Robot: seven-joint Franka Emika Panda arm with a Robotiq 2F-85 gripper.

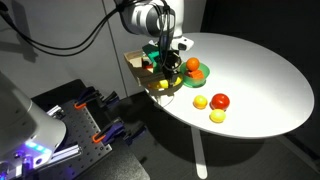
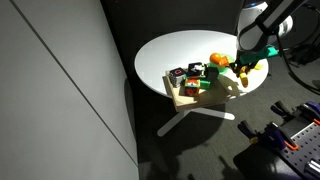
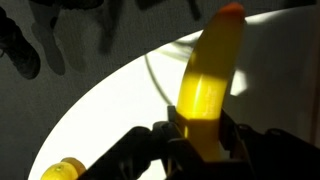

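A long yellow object with an orange-red tip (image 3: 208,75), perhaps a toy vegetable or fruit, is clamped between the dark fingers of my gripper. The same yellow object (image 2: 243,78) shows below the arm near the table's edge in exterior view 2. From exterior view 1 the gripper (image 1: 172,76) is over the near edge of the white table, left of the green bowl (image 1: 208,79). Much of the fingers is hidden there.
On the white table (image 1: 260,75), a red round fruit (image 1: 221,101), an orange one (image 1: 200,102) and a yellow one (image 1: 217,116) lie right of the arm. A wooden box (image 2: 185,103) holds several small packages. The table's far right is clear.
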